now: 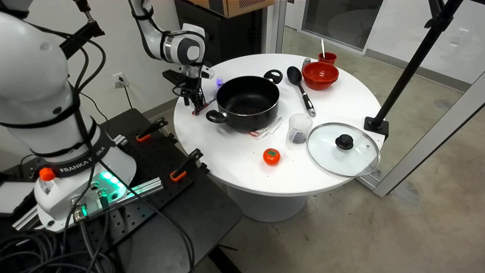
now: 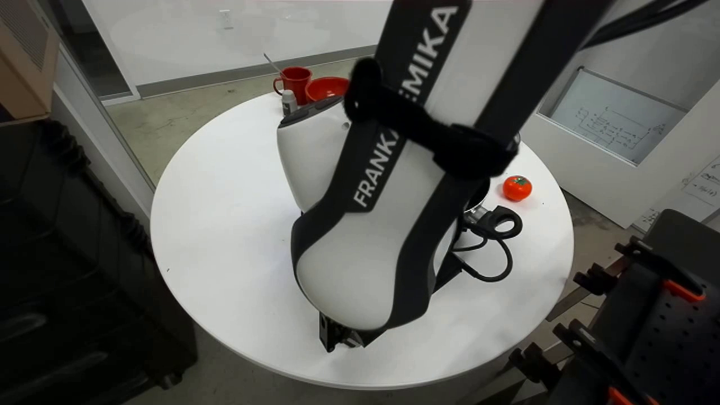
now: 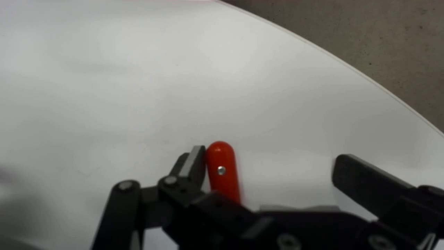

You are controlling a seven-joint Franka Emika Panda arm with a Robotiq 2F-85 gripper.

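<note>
A tool with a red handle (image 3: 223, 174) lies on the white table, its rounded end showing in the wrist view. My gripper is open low over the table, its two fingers wide apart. The red handle lies between them, close against the left finger (image 3: 193, 164) and well clear of the right finger (image 3: 366, 179). In exterior view 1 the gripper (image 1: 191, 105) is down at the handle end, left of the black pot (image 1: 247, 102). The pot hides the tool's far end. The arm covers most of the gripper in exterior view 2, but a fingertip shows below it.
Around the pot are a black spoon (image 1: 301, 88), red bowls (image 1: 320, 75), a clear cup (image 1: 299, 129), a tomato (image 1: 271, 156) and a glass lid (image 1: 344, 150). The pot's near handle (image 1: 216, 116) juts toward the gripper. The table edge (image 3: 333, 56) is close by.
</note>
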